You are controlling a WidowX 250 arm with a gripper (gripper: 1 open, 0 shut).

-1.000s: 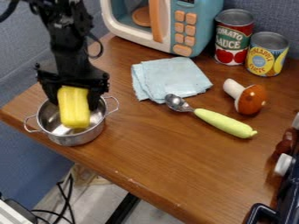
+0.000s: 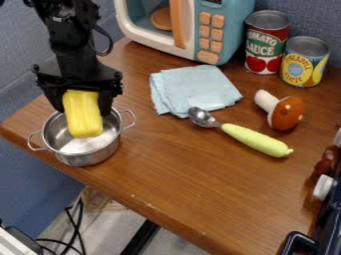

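Note:
My black gripper (image 2: 83, 92) is shut on a yellow oblong block (image 2: 84, 115), held upright over a steel pot (image 2: 91, 147) with two side handles at the table's left. The block's lower end is at the pot's opening, in front of its far rim; whether it touches the inside cannot be told.
A light blue cloth (image 2: 193, 92), a ladle (image 2: 202, 118) with a pale yellow corn-like handle, and a mushroom toy (image 2: 284, 115) lie on the wooden table (image 2: 200, 199). Two cans (image 2: 266, 45) and a toy microwave (image 2: 180, 25) stand behind. Dark objects line the right edge.
The gripper and yellow block have shifted slightly upward. The pot and other objects have not visibly moved.

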